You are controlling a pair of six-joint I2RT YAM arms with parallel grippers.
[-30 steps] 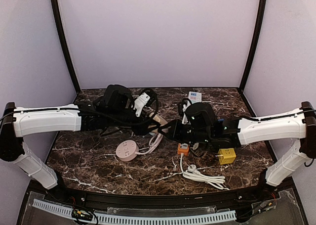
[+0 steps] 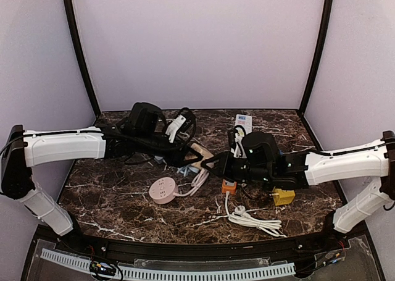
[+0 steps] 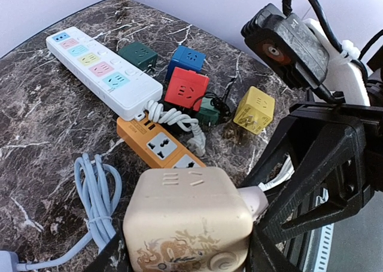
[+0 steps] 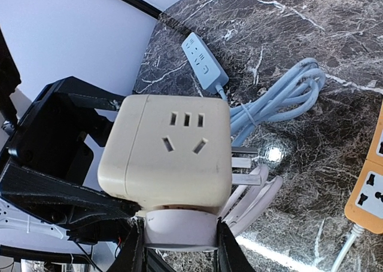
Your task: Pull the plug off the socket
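My left gripper is shut on a cream cube socket, held above the table. On the cube's side toward my right arm sits a whitish plug; the right wrist view shows this plug against the cube's lower face. My right gripper has a finger on either side of the plug, close against it; how firmly they press cannot be seen. The cube's own metal prongs point free to one side. Both grippers meet mid-table in the top view, largely hiding the cube.
A pink round socket with a pale cord lies at front left. Blue coiled cable, an orange strip, a white strip, red and yellow cubes lie around. White coiled cord lies in front.
The pink round socket has slid slightly right and toward the front. The right arm has shifted a little to the right; the left arm has turned slightly, with the cube still in its gripper.
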